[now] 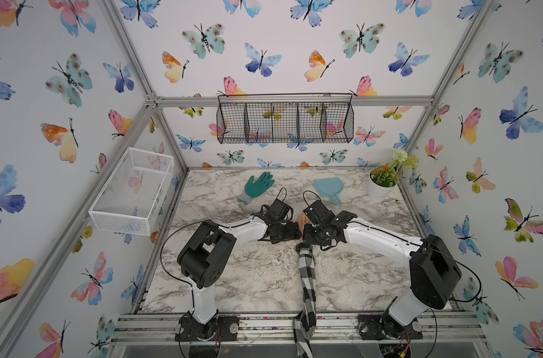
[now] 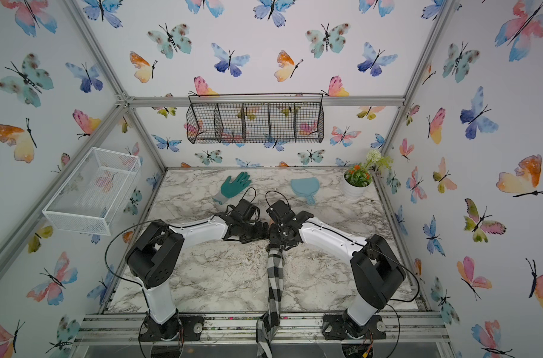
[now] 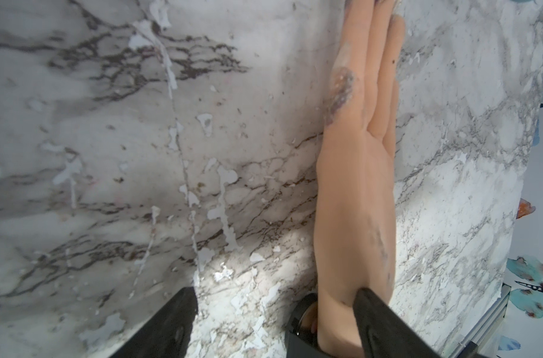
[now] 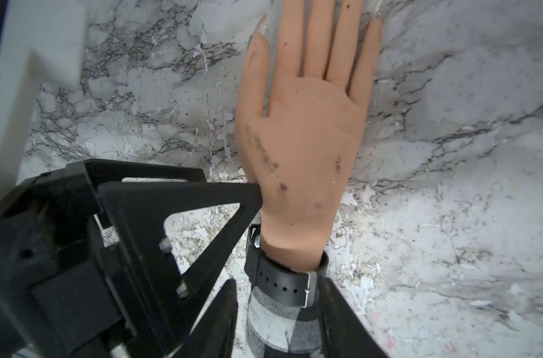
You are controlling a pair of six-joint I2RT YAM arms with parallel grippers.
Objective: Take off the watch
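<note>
A mannequin hand (image 4: 301, 143) in a checked sleeve (image 4: 283, 325) lies palm up at the table's centre. The watch's black strap (image 4: 286, 280) circles its wrist, buckle showing in the right wrist view. My left gripper reaches the wrist from the left, fingers apart beside the hand and strap. My right gripper is over the wrist, fingertips apart around the sleeve just below the strap. Whether either touches the strap I cannot tell.
A teal glove (image 1: 258, 185) and a light-blue dustpan (image 1: 328, 188) lie at the back, with a potted plant (image 1: 381, 182) at the back right. A white mesh basket (image 1: 131, 191) hangs on the left wall, a wire rack (image 1: 285, 122) on the back wall.
</note>
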